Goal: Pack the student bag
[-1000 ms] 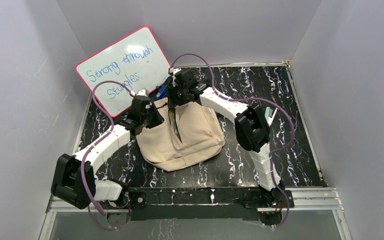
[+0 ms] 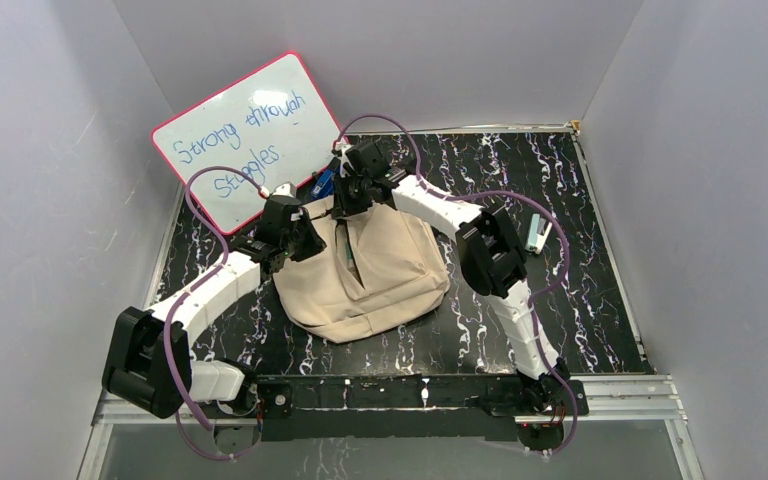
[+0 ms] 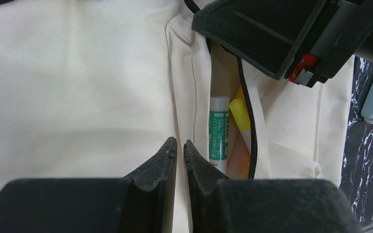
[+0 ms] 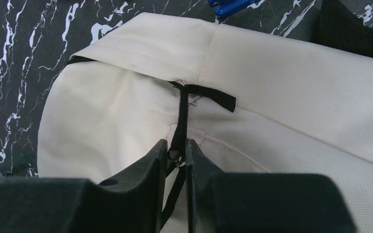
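Observation:
The beige bag [image 2: 390, 270] lies flat on the table, its zipper slot partly open. In the left wrist view a green glue stick [image 3: 218, 136] and a yellow marker [image 3: 240, 115] show inside the slot. My left gripper hovers over the fabric left of the slot, its fingertips a narrow gap apart and nothing between them. At the slot's far end is my right gripper, its fingertips close on both sides of the metal zipper slider [image 4: 177, 156] and black pull strip [image 4: 180, 116]. Whether they clamp it cannot be told.
Behind the bag a whiteboard [image 2: 250, 130] with blue writing leans at the back left, with a blue object [image 2: 323, 184] near its lower corner. A light-blue and white item [image 2: 535, 232] lies to the right. The table's right side is mostly clear.
Over the last second my right arm has shifted slightly left, its gripper staying by the slot's far end. My left gripper has barely moved, and the bag looks the same.

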